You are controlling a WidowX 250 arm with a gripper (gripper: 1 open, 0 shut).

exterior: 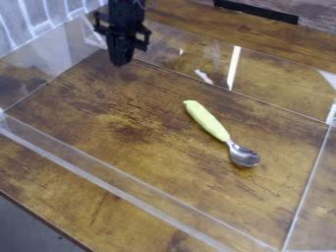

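Observation:
My gripper [124,47] is at the top left of the camera view, dark and shut, with nothing visible between its fingers. It is raised near the back left corner of the clear-walled area. A spoon [207,122] with a pale yellow-green handle and a silver bowl lies on the wooden table [118,148] right of centre, well apart from the gripper.
Clear low walls border the work area on the left, back, front and right. A dark strip [252,12] lies at the back edge, and a white railing is at the top left. The wooden surface around the spoon is free.

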